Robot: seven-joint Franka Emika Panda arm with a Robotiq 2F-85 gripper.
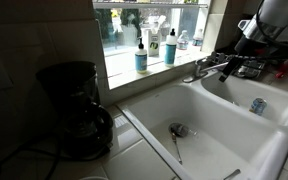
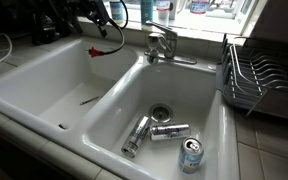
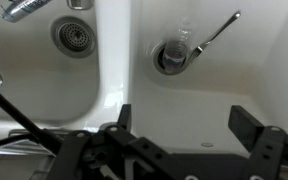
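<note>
My gripper stands open above a white double sink, with nothing between its fingers; in exterior view 1 the arm (image 1: 274, 22) reaches in from the upper right. Below it in the wrist view, a clear glass (image 3: 178, 50) lies at a basin's drain, with a spoon-like utensil (image 3: 216, 36) beside it. The other basin holds several cans: one upright (image 2: 191, 155), and two lying down, a silver can (image 2: 136, 136) and another can (image 2: 171, 131).
A faucet (image 2: 164, 42) rises at the sink's back. Soap bottles (image 1: 141, 57) line the windowsill. A wire dish rack (image 2: 254, 75) stands right of the sink; a dark coffee maker (image 1: 76, 110) sits on the counter.
</note>
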